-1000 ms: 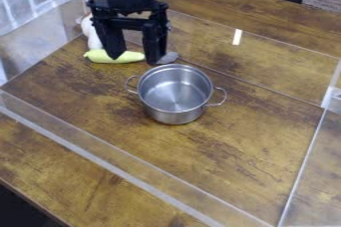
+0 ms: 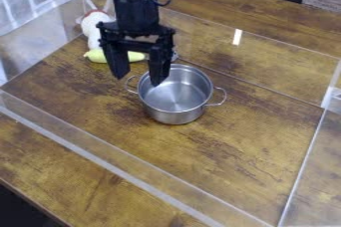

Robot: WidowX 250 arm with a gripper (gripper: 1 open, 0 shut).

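My black gripper hangs open, its two fingers spread over the back left rim of a steel pot, with nothing seen between them. The pot has two wire handles and stands upright and empty on the wooden table. Behind the gripper a pale yellow-green elongated object lies on the table, partly hidden by the arm. A white object stands further back at the left, also partly covered.
Clear plastic walls run along the left, front and right of the work area. The table is bare in front of the pot and to its right.
My gripper has come lower and toward the front, over the pot's rim. The pot looks unmoved.
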